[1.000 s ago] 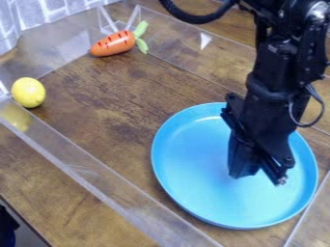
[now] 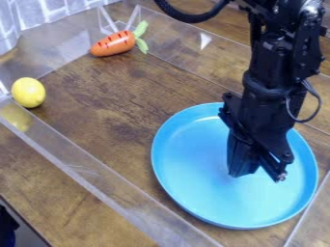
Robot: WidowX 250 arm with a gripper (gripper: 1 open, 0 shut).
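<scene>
A black gripper [image 2: 242, 154] hangs low over the blue plate [image 2: 206, 185] on the right side of the view, its fingers pointing down at the plate's middle. The fingers appear shut, with nothing visible between them, though they are dark and partly overlap. Whether the tips touch the plate I cannot tell.
A yellow lemon [image 2: 29, 92] lies at the far left. An orange toy carrot [image 2: 112, 43] with green leaves is at the back. Clear plastic walls border the wooden surface [image 2: 103, 116], whose middle left is bare.
The gripper has shifted very slightly, upward or back, over the plate. Everything else looks unchanged.
</scene>
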